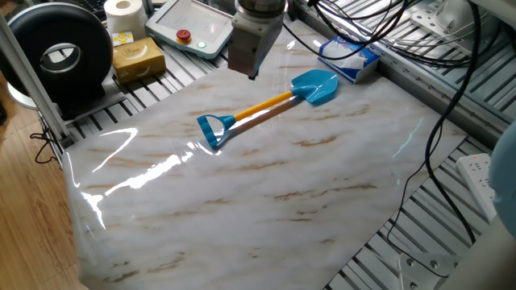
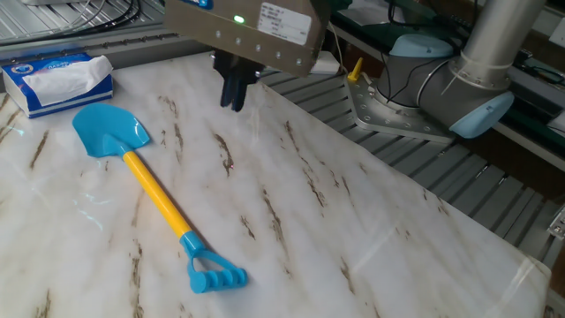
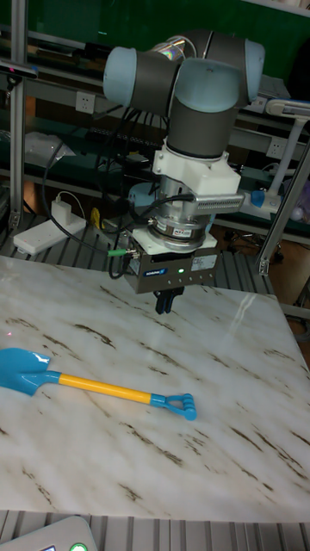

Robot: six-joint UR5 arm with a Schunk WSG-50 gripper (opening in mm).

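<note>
A toy shovel with a blue scoop, yellow shaft and blue D-shaped handle lies flat on the marble-patterned tabletop. In exterior view 1 its yellow shaft (image 1: 263, 106) runs from the handle at left to the scoop (image 1: 314, 86) at right. Exterior view 2 shows the shovel (image 2: 156, 192) on the left, handle toward the camera. My gripper (image 2: 233, 108) hangs above the table, apart from the shovel. Its dark fingers stand close together, shut, with nothing seen between them. In exterior view 3 the gripper (image 3: 165, 312) is above and beyond the shovel (image 3: 105, 389).
A blue-and-white tissue pack (image 1: 348, 59) sits by the scoop at the table's back edge. Beyond the table are a yellow box (image 1: 139, 60), a control pendant (image 1: 192, 26) and a power strip (image 1: 479, 184). The marble surface (image 1: 242, 217) in front of the shovel is clear.
</note>
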